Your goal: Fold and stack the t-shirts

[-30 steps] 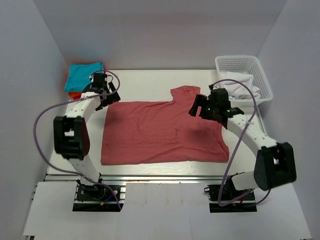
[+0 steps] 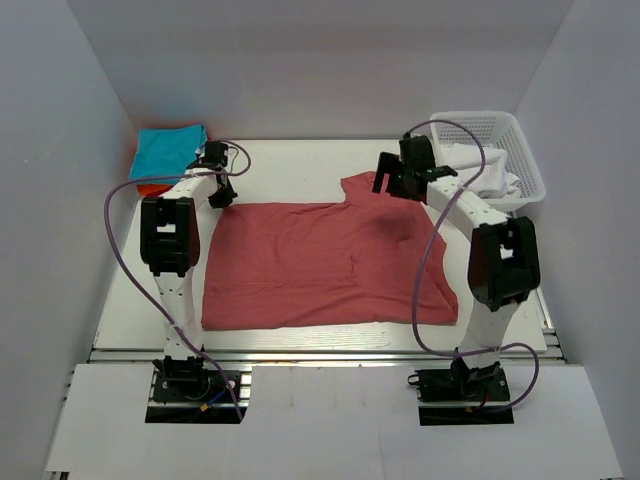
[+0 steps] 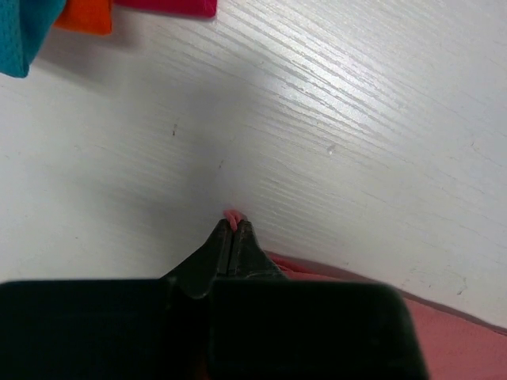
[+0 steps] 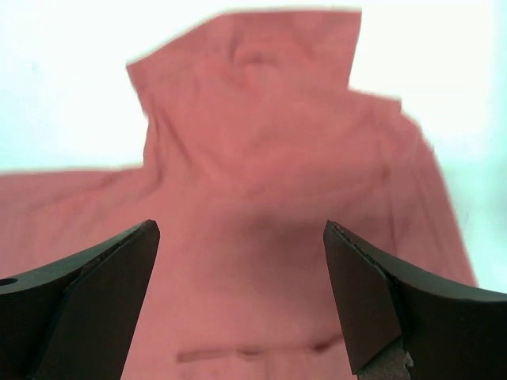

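A red t-shirt (image 2: pixel 300 260) lies spread flat across the table. My left gripper (image 2: pixel 225 196) is at its top-left corner; in the left wrist view its fingertips (image 3: pixel 236 226) are shut on a small pinch of red fabric. My right gripper (image 2: pixel 388 172) hovers over the shirt's upper right part, open and empty; the right wrist view shows its black fingers (image 4: pixel 87 301) either side of shirt fabric below.
A folded stack (image 2: pixel 163 150) with teal on top and orange and red beneath sits at the back left. A white basket (image 2: pixel 525 170) with white cloths stands at the back right. The back middle of the table is bare.
My left gripper has come to the shirt's corner and closed on it. My right gripper has moved toward the back over the shirt, still open.
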